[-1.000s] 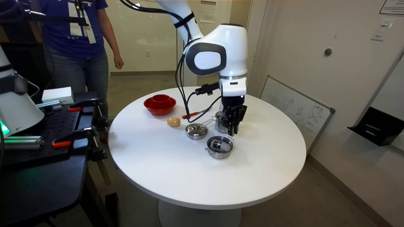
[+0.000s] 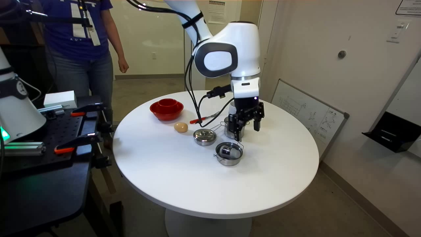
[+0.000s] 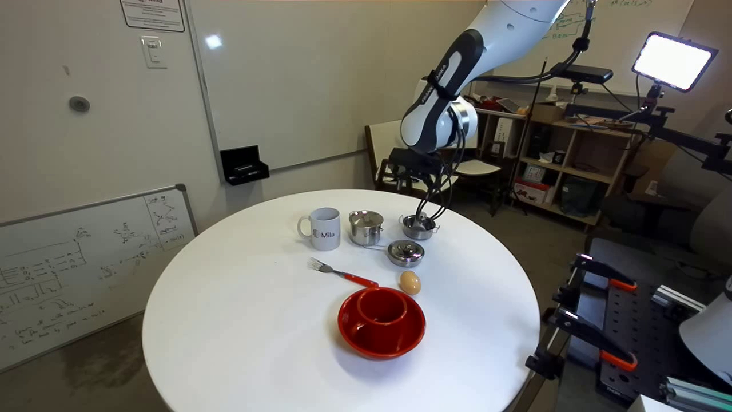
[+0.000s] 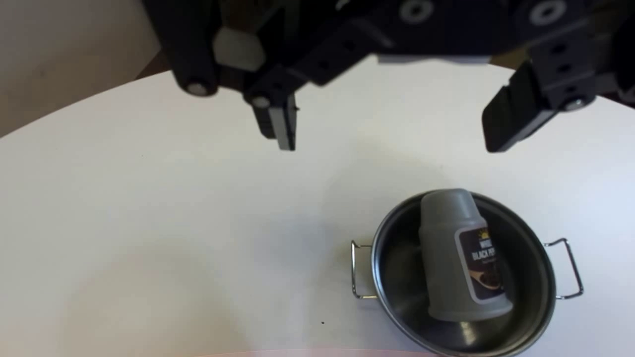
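Note:
In the wrist view a small steel pan (image 4: pixel 411 321) with two wire handles sits on the white table. Inside it lies a grey pepper bottle (image 4: pixel 449 262) on its side, its label reading black pepper. My gripper is open wide, with only bare tabletop seen between its fingers. Exterior view 1 has the gripper (image 2: pixel 247 135) above the table, just behind and to the right of the open pan (image 2: pixel 229 161). The pan and bottle are apart from the fingers.
Close by stand a lidded pan (image 3: pixel 406 253), a lidded pot (image 3: pixel 366 227) and a white mug (image 3: pixel 324 229). A fork (image 3: pixel 346 276), an egg (image 3: pixel 410 282) and a red bowl (image 3: pixel 350 336) holding a red cup (image 3: pixel 382 306) lie farther off. The table's front in exterior view 1 is clear.
My gripper has opened, its fingers spreading apart, and the hand has risen slightly and shifted a little right in exterior view 1. The pan and the bottle in it look unmoved.

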